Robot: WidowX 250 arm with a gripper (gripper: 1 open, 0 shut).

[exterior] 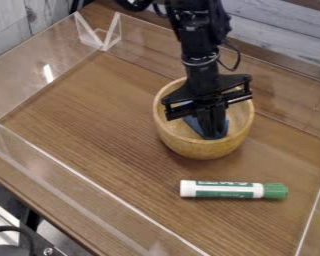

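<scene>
The black gripper (211, 108) reaches down from the top into a round wooden bowl (184, 144), its fingers drawn close together over a blue object (200, 127). The blue object lies inside the bowl, largely hidden behind the gripper. Whether the fingers hold it cannot be told from this view.
A white and green tube (234, 190) lies on the wooden table (83, 120) in front of the bowl, toward the right. The left part of the table is clear, bordered by transparent walls.
</scene>
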